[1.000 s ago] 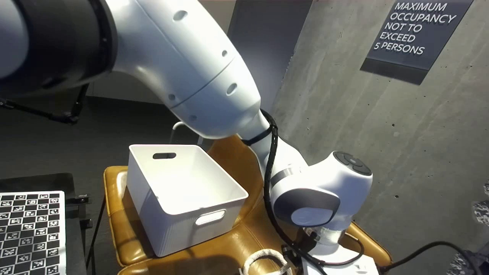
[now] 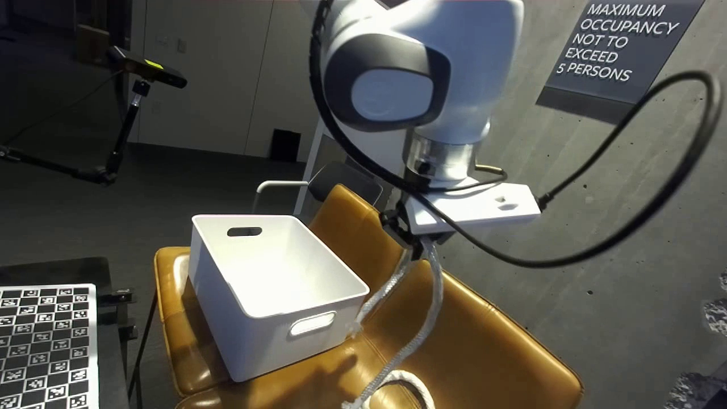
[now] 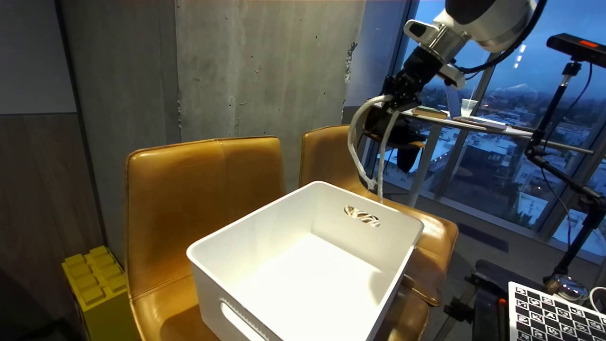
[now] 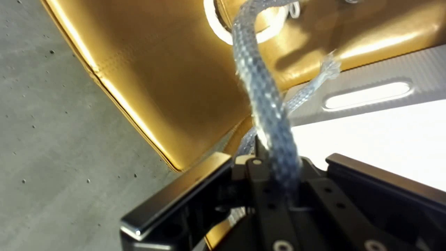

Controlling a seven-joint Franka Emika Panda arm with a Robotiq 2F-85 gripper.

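Observation:
My gripper is shut on a grey-white braided rope, raised above the brown chairs. Two lengths of the rope dangle from the fingers; one shows a frayed end in the wrist view. In exterior view 1 the longer length of rope hangs down toward a white ring-shaped coil on the chair seat; whether the two join I cannot tell. The white bin stands beside the hanging rope, with its visible floor empty. My gripper is outside the bin, past its handle-slot end.
The bin rests across brown leather chairs, whose backs rise beside it. A concrete wall stands close behind them. A checkered board and a camera stand are on the bin's other side.
The arm has risen from low over the chair seat, lifting the gripper with the rope hanging from it. The bin has stayed in place.

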